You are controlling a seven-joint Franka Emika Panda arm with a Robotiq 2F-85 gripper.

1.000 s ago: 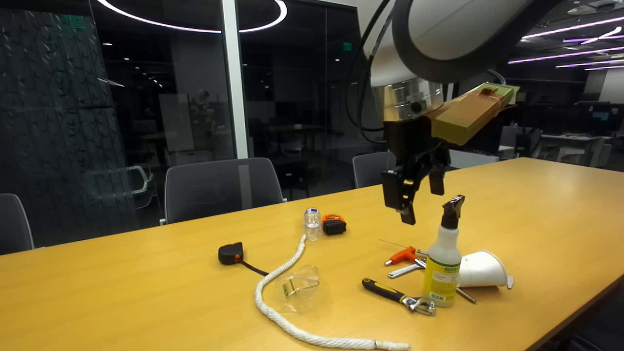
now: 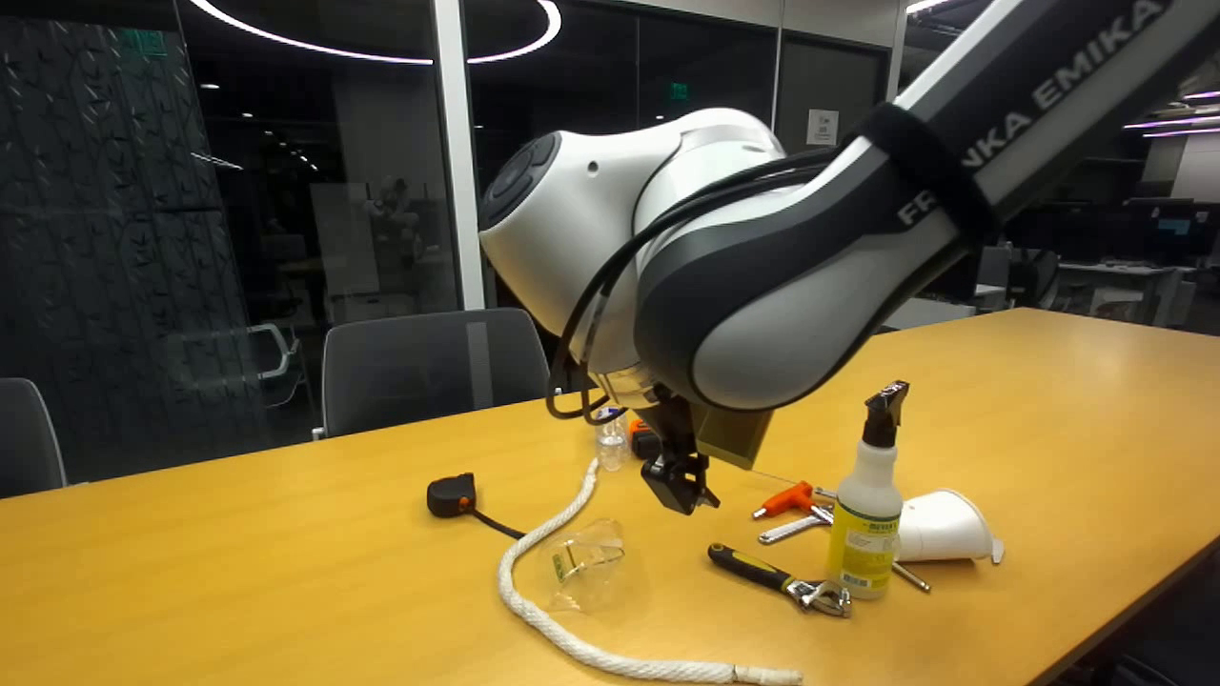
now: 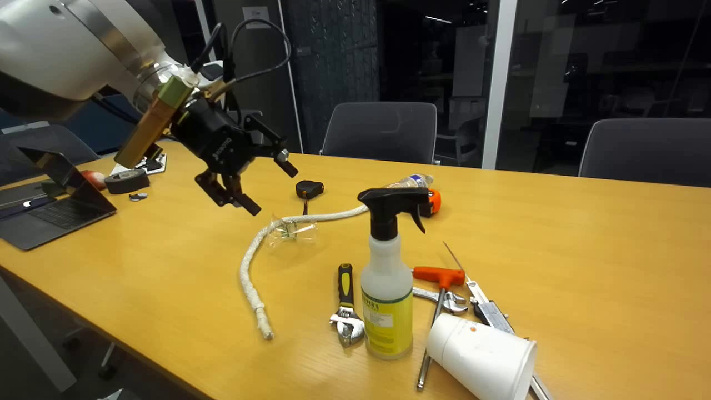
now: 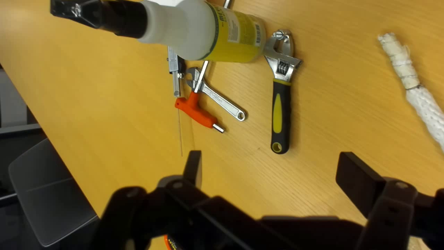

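My gripper (image 3: 270, 186) hangs in the air above the table, tilted, its two fingers spread wide with nothing between them. In the wrist view the gripper is open too, facing an adjustable wrench (image 4: 281, 110) with a black-yellow handle. Beyond that stands a spray bottle (image 3: 387, 303) with a yellow label and black trigger head. A white rope (image 3: 250, 280) curves across the table, and a clear plastic cup-like piece (image 2: 588, 566) lies beside it. Behind the bottle are a red-handled hex key (image 4: 199, 113) and a smaller silver wrench (image 4: 222, 101).
A white cup (image 3: 481, 356) lies on its side by a caliper (image 3: 493, 313). Farther back are a black tape measure (image 2: 451, 495), an orange-black one (image 3: 433, 202) and a clear bottle (image 3: 414, 181). A laptop (image 3: 63, 200) occupies the far left. The table's right side is bare.
In exterior view 1 the arm has swung left and lower, and the hand has turned from pointing down to a slant. The objects on the table have stayed put.
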